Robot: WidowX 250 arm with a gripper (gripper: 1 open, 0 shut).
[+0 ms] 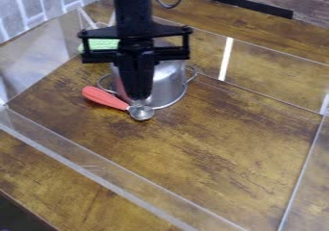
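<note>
The black gripper (137,73) hangs in the middle of the camera view, tilted toward the viewer, in front of a steel pot (168,86) that it partly hides. Its fingers look shut, with nothing visible between them. Just below, a spoon with a red handle (106,97) lies on the wooden table, its round steel head (140,113) toward the front right.
A green object (100,44) sits behind the gripper at left. Clear panels border the wooden table (238,153), whose right and front parts are free. A white strip (226,60) stands at back right.
</note>
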